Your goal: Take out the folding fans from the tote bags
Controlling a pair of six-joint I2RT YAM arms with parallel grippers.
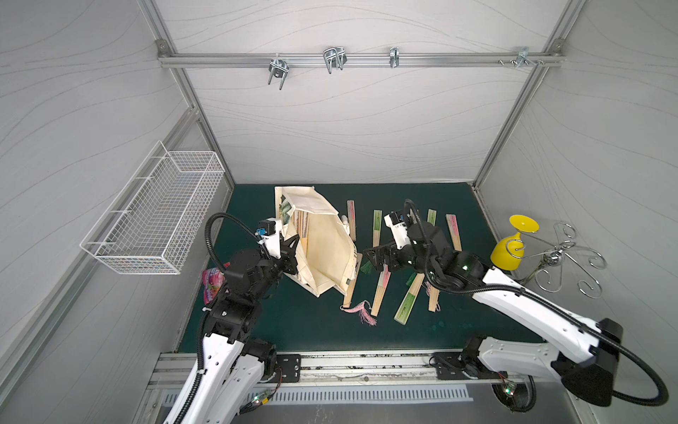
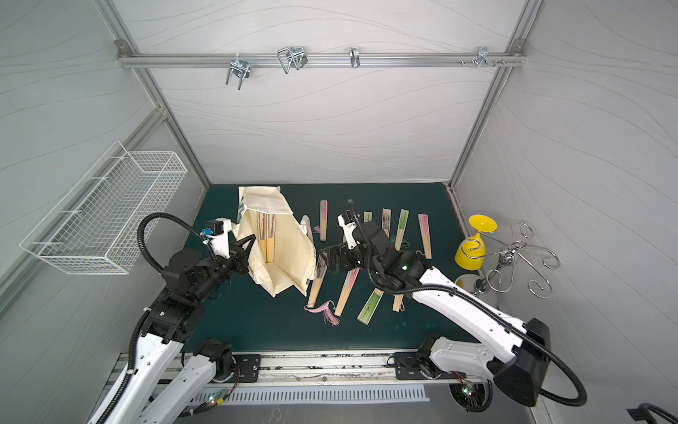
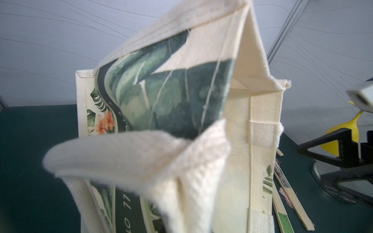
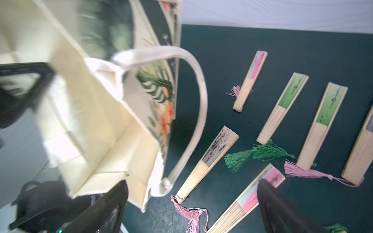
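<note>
The cream tote bag [image 1: 325, 254] with leaf print stands open, with folding fans [image 2: 269, 236] inside. My left gripper [image 1: 288, 254] is at the bag's left side, shut, its fingertips hidden behind strap and fabric [image 3: 174, 155] in the left wrist view. My right gripper [image 1: 378, 255] is open just right of the bag, with nothing held. Other fans lie on the mat right of the bag, including a green one [image 4: 293, 90] and a pink one [image 4: 248, 198], several with tassels.
A white wire basket [image 1: 152, 212] hangs on the left wall. A yellow object [image 1: 507, 251] and a metal scroll stand [image 1: 558, 258] are at the right. The mat's back left corner [image 1: 247, 198] looks clear.
</note>
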